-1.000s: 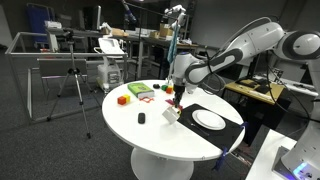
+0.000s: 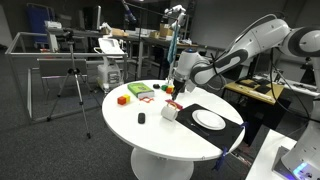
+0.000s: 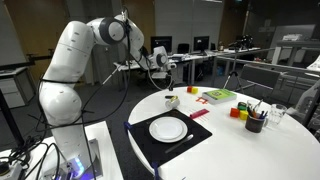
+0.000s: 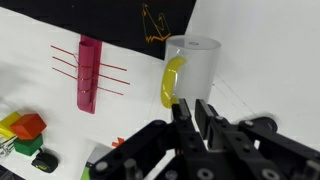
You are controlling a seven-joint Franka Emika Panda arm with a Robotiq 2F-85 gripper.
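Observation:
A white container [image 2: 169,112] lies on the round white table, close to the black mat. In the wrist view the container [image 4: 196,62] lies just past my fingertips, with a yellow piece [image 4: 172,80] along its left side. My gripper is shut on the container's near edge; the exact contact is hard to see. From the second exterior view the container [image 3: 172,102] sits beyond the plate, beneath the arm's end.
A white plate [image 2: 208,119] rests on the black mat [image 3: 150,126]. Nearby are a dark cup [image 2: 142,117], coloured blocks [image 4: 24,128], a red object [image 4: 88,75] and a green box [image 3: 216,97]. Clear table lies at the front left.
The white container was tilted about a second ago and now lies on its side, at about the same place. The arm now reaches in visibly from the right above it.

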